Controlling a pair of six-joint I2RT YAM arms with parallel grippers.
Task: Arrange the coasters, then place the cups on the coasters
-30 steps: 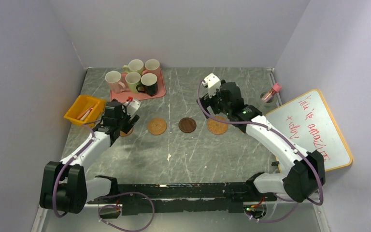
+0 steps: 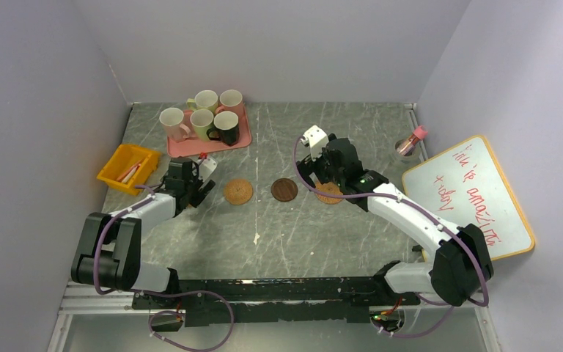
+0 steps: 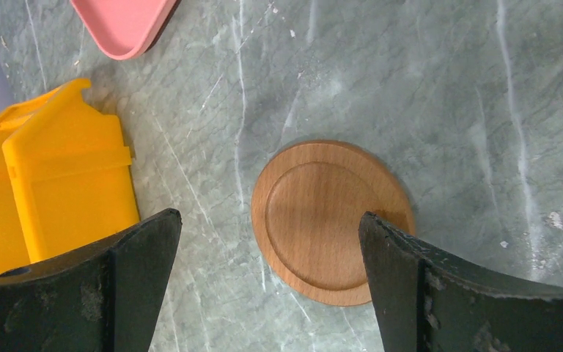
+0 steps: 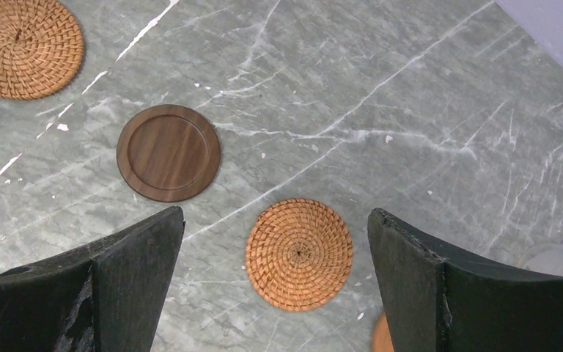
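Observation:
Several cups stand crowded on a pink tray at the back left; among them are a pink cup, a pale green cup and a dark cup. My left gripper is open over a smooth wooden coaster, nothing between its fingers. Along the table lie a woven coaster, a dark wooden coaster and a second woven coaster. Above that second woven one my right gripper stands open and empty.
A yellow bin with some items is left of the left gripper. At the right are a pink-topped bottle in a holder and a leaning whiteboard. The table's front middle is bare.
The left arm has shifted slightly, its gripper now covering the leftmost coaster more. My right gripper has moved a little left and toward the front, over the woven coaster. The cups have not moved.

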